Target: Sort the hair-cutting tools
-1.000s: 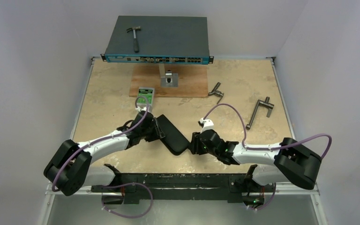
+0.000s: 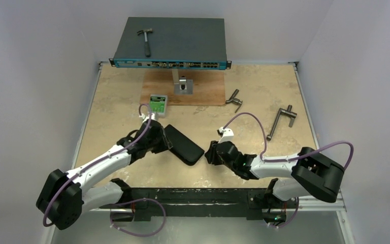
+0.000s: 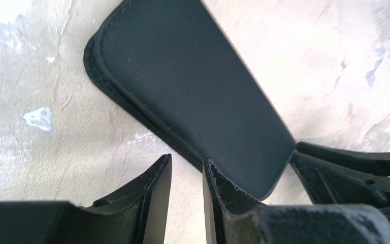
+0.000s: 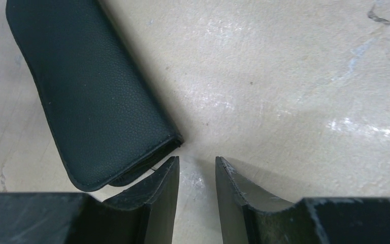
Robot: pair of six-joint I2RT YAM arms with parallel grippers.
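Observation:
A black zippered leather case (image 2: 183,145) lies on the table between my grippers, also filling much of the left wrist view (image 3: 193,91) and the left of the right wrist view (image 4: 91,101). My left gripper is open just beside the case's zipped edge, its fingertips apart over that side. My right gripper is at the case's near end, fingertips a short way apart with only bare table showing between them; it doesn't grip anything.
A rack unit (image 2: 177,40) with a hammer (image 2: 147,43) on it stands at the back. A green-labelled box (image 2: 157,101) sits left of centre, and metal pipe tools (image 2: 284,114) lie on the right, where table is otherwise clear.
My right gripper closed at the near end of the leather case but didn't catch hold of it. My left gripper has moved back to the left, away from the case.

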